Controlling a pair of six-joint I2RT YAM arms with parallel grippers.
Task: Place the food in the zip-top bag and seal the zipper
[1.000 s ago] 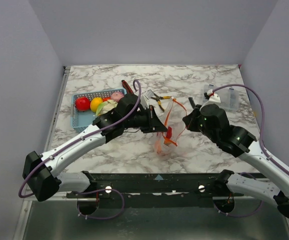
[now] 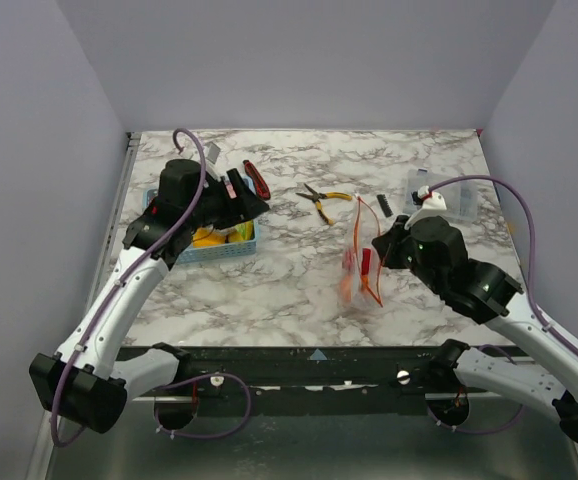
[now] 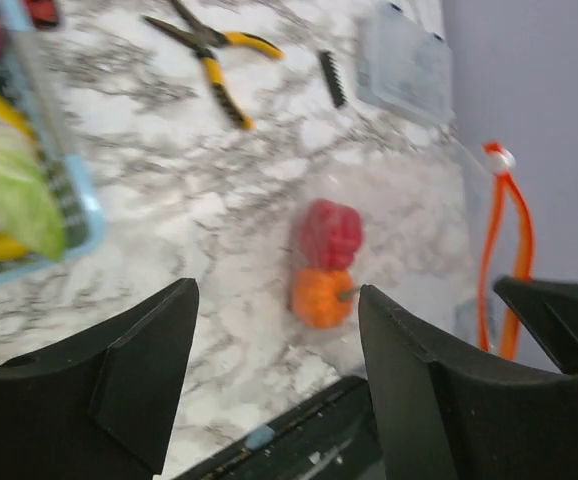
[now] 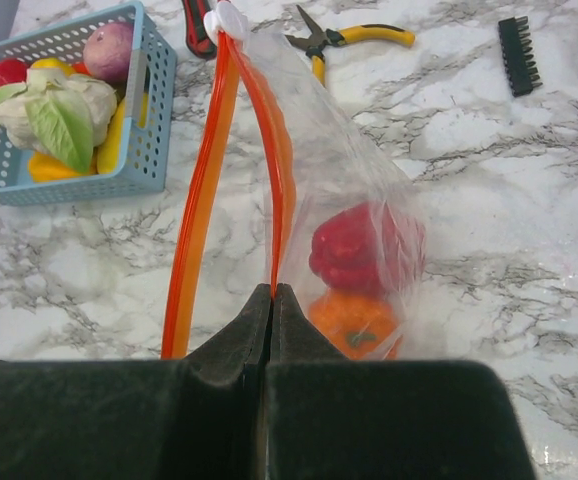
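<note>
A clear zip bag with an orange-red zipper [image 4: 202, 215] hangs from my right gripper, whose fingers are shut on one edge of its mouth. The bag's mouth stands partly open. Through the plastic show a red pepper [image 4: 354, 245] and a small orange pumpkin-like item [image 4: 354, 322]. My left gripper is part open and empty, over the table near the blue basket [image 2: 215, 252] in the top view. In that basket lie a cauliflower [image 4: 57, 118], a purple onion-like item [image 4: 108, 50], yellow items and a red one.
Yellow-handled pliers [image 2: 321, 202] lie behind the bag, a red tool [image 2: 256, 180] behind the basket. A black comb-like piece [image 2: 384, 206] and a clear plastic box [image 2: 441, 195] are at the back right. Between basket and bag the marble table is bare.
My left gripper has let go of the bag's mouth edge and swung left to the basket. My right gripper moved slightly right with the bag, whose mouth has narrowed.
</note>
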